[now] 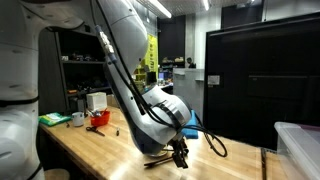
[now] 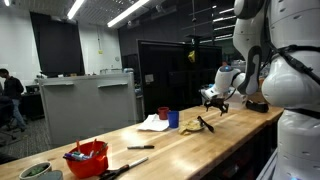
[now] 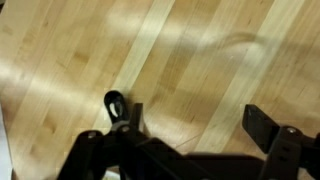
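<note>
My gripper stands open over the wooden table, with only bare wood showing between its fingers. Beside its left finger in the wrist view lies the rounded black end of a long dark tool [image 3: 115, 104], partly covered by that finger. Exterior view 2 has the same arm at the right, its gripper [image 2: 212, 103] above the table near a dark tool [image 2: 207, 125] and a yellow item [image 2: 190, 128]. In exterior view 1 the gripper [image 1: 180, 157] hangs low near the dark tool [image 1: 158, 161]; the exact height is hard to judge.
A blue cup [image 2: 173, 119], a red cup [image 2: 163, 113] and a white cloth [image 2: 153, 124] stand or lie farther along the table. A red basket [image 2: 86, 158] sits at the near left, with dark-handled tools [image 2: 124, 167] beside it. A clear plastic bin [image 1: 299, 148] is at the right.
</note>
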